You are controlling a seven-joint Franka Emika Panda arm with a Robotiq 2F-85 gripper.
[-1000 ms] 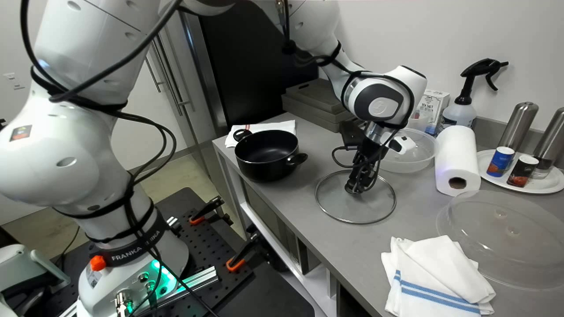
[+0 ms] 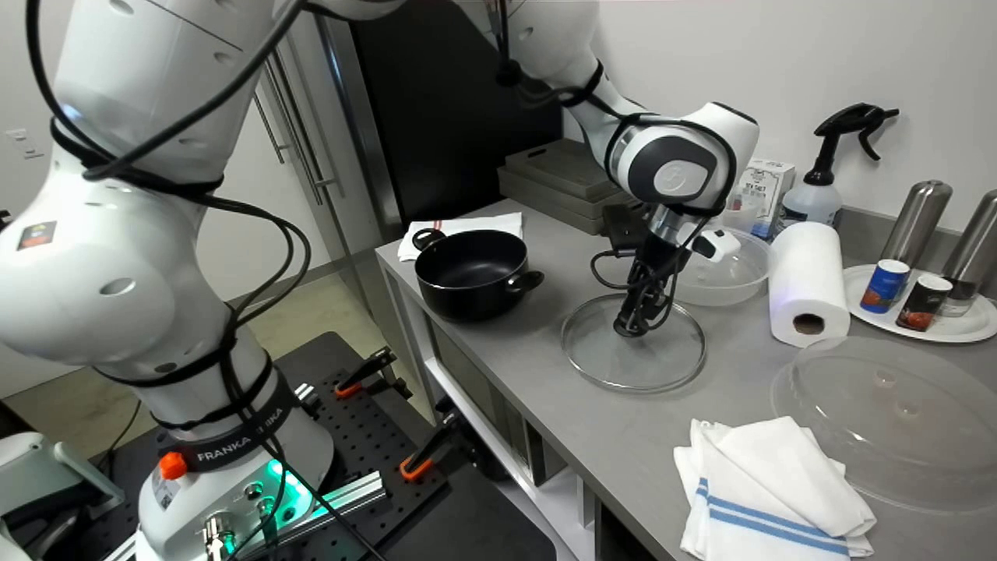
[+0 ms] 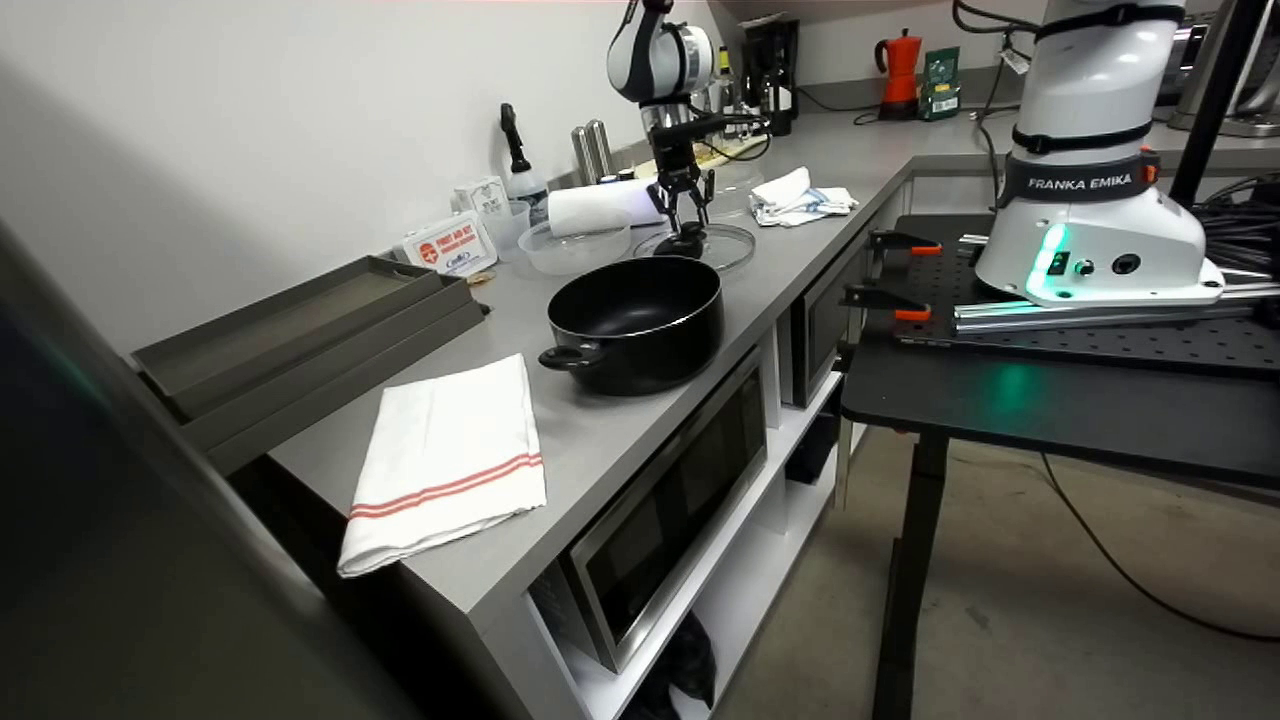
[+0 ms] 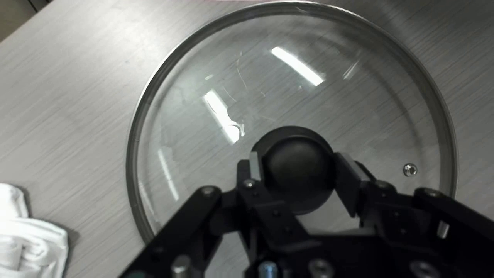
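A round glass lid [image 4: 352, 106] with a metal rim and a black knob [image 4: 298, 171] fills much of the wrist view. My gripper is shut on the knob, one finger pressed to each side of it. In exterior view 1 the lid [image 2: 598, 360] lies roughly level at the counter, under my gripper [image 2: 635, 322]; whether its rim touches the surface I cannot tell. An uncovered black pot [image 2: 467, 276] with two handles stands to the left of the lid, near the counter's end.
Behind the lid sits a clear plastic bowl [image 2: 724, 271], with a paper towel roll [image 2: 809, 280] to its right. A blue-striped towel [image 2: 771, 486] and a clear plastic cover [image 2: 897, 421] lie at the front right. Grey trays [image 2: 570, 182] stand beyond the pot.
My gripper and the lid have shifted together slightly up and to the right in exterior view 1. The pot has stayed put.
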